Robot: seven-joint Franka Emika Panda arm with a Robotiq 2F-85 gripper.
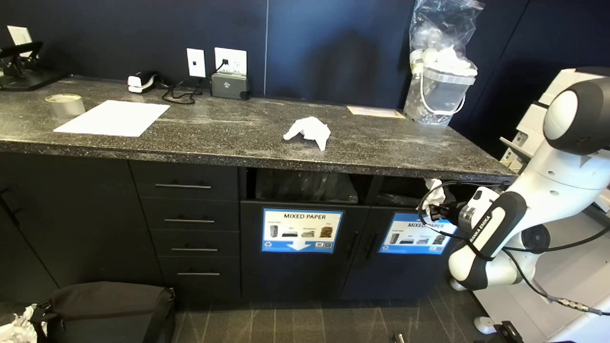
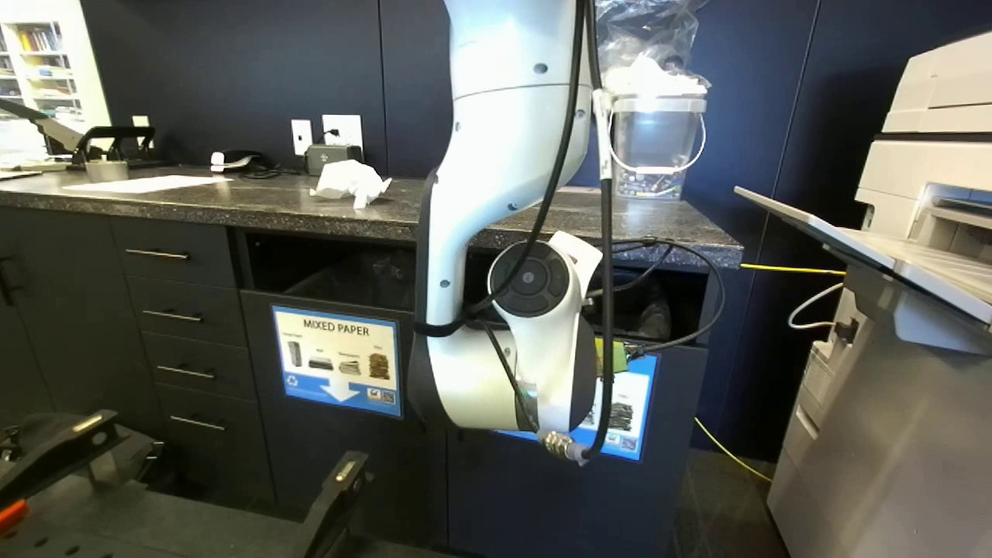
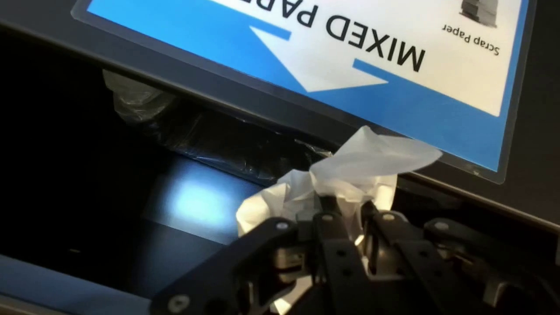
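Observation:
Crumpled white paper (image 3: pixel 367 157) is pinched between the fingers of my gripper, which is shut on it. In the wrist view the paper lies across the lip of a dark bin opening (image 3: pixel 199 204), with a plastic liner (image 3: pixel 220 141) inside. Exterior view 1 has my gripper (image 1: pixel 437 212) low before the right-hand bin, the held paper (image 1: pixel 435 193) sticking up at the opening. A "MIXED PAPER" sign (image 1: pixel 417 234) is on that bin's front. On the counter rests another crumpled white paper (image 1: pixel 310 131). My arm hides the gripper in exterior view 2.
The counter's edge (image 1: pixel 366 166) overhangs the bin openings. A clear bucket (image 1: pixel 437 94) stands at its right end; a flat sheet (image 1: pixel 114 117) and tape roll (image 1: pixel 65 105) lie left. A printer (image 2: pixel 865 325) stands right of the cabinets. Cables loop round my arm.

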